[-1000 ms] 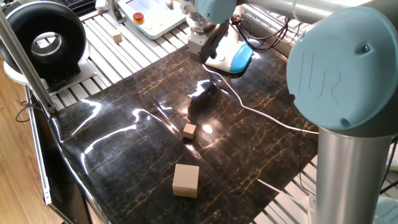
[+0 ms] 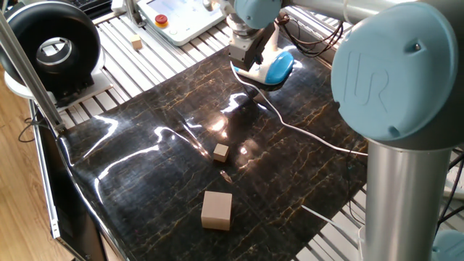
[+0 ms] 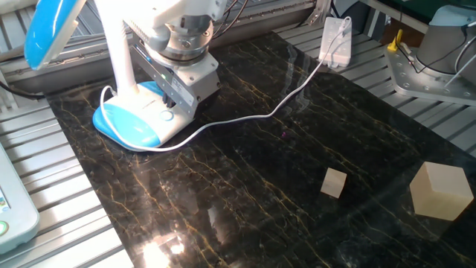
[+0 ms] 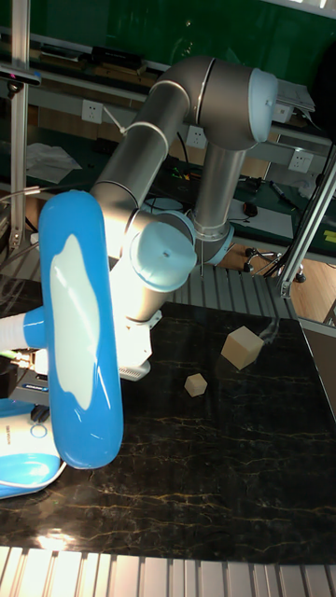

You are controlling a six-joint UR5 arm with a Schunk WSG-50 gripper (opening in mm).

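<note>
A blue and white desk lamp stands at the back of the dark marbled board; its base (image 2: pixel 278 68) is beside my gripper (image 2: pixel 250 56), which hangs over the board. In exterior view 2 my gripper (image 3: pixel 195 100) overlaps the lamp base (image 3: pixel 134 123), and whether they touch cannot be told. The fingertips are too dark and small to show whether the gripper is open or shut. The lamp's blue head (image 4: pixel 79 328) covers most of the gripper in exterior view 3. A small wooden cube (image 2: pixel 221 152) and a larger wooden cube (image 2: pixel 217 210) rest on the board, well apart from the gripper.
A white cable (image 3: pixel 245 117) runs from the lamp across the board to a power strip (image 3: pixel 336 45). The teach pendant (image 2: pixel 181 20) and another small wooden block (image 2: pixel 136 42) lie on the slatted table. Bare board (image 2: pixel 138 188) stretches left of the cubes.
In exterior view 1 my gripper has shifted right and slightly up the picture, closer to the lamp. Both cubes and the lamp stay put.
</note>
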